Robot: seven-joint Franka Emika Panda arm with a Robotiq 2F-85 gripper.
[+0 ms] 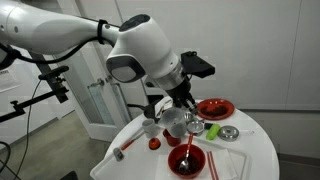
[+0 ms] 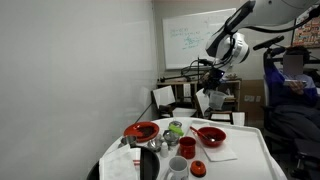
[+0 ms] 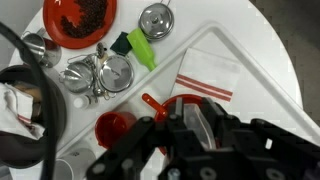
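My gripper (image 1: 184, 104) is shut on a pale, see-through cup (image 1: 174, 124), held in the air above the tray. From the far side, exterior view 2 shows the cup (image 2: 216, 99) hanging over the red bowl (image 2: 212, 139). In the wrist view the cup (image 3: 200, 127) shows partly between the dark fingers, which cover much of the red bowl (image 3: 183, 99) beneath. A red-handled utensil (image 3: 153, 102) leans out of the bowl. What the cup contains cannot be made out.
A folded towel (image 3: 207, 78) lies beside the bowl. Nearby stand a red mug (image 2: 188, 146), a white mug (image 2: 178, 167) and a tomato (image 2: 198, 168). Farther off are a green bottle (image 3: 141, 47), a red plate (image 3: 88, 39) of dark bits and a black pot (image 3: 28, 147).
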